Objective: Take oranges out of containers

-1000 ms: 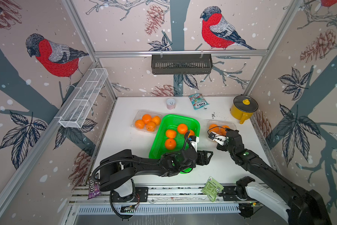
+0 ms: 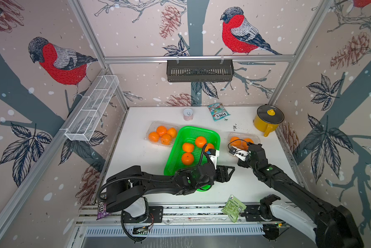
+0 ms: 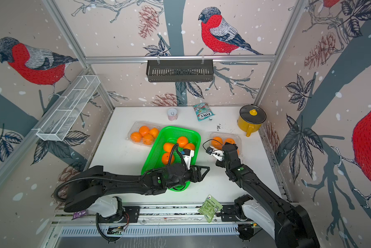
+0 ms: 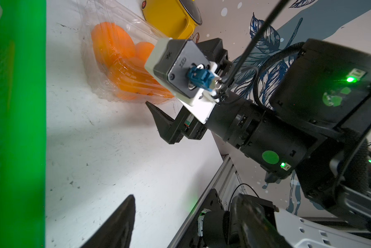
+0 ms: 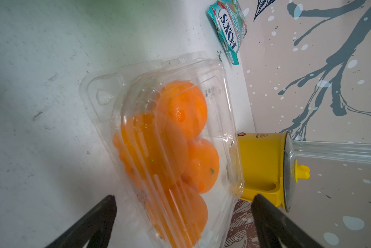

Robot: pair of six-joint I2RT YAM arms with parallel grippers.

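Observation:
Several oranges (image 2: 188,158) lie in the green basket (image 2: 173,153) at mid-table. A clear plastic container (image 2: 148,129) left of it holds several more oranges. Another clear container (image 5: 98,111), to the basket's right, has several oranges (image 5: 202,165) under clear plastic in the right wrist view. My right gripper is open at that container's near end, its fingers (image 5: 98,219) wide apart and clear of the oranges. My left gripper hangs by the basket's front right, its fingers (image 4: 121,219) apart and nothing between them but table and far background.
A yellow pot (image 2: 262,123) with a dark lid stands at the back right. A cup (image 2: 188,114) and a teal FOX'S bag (image 2: 218,111) sit at the back. A green packet (image 2: 233,208) lies at the front edge. Bare table shows between basket and right container.
My right arm has shifted slightly around the right container. The left arm has barely moved. The oranges in the basket and in the left container stay where they were.

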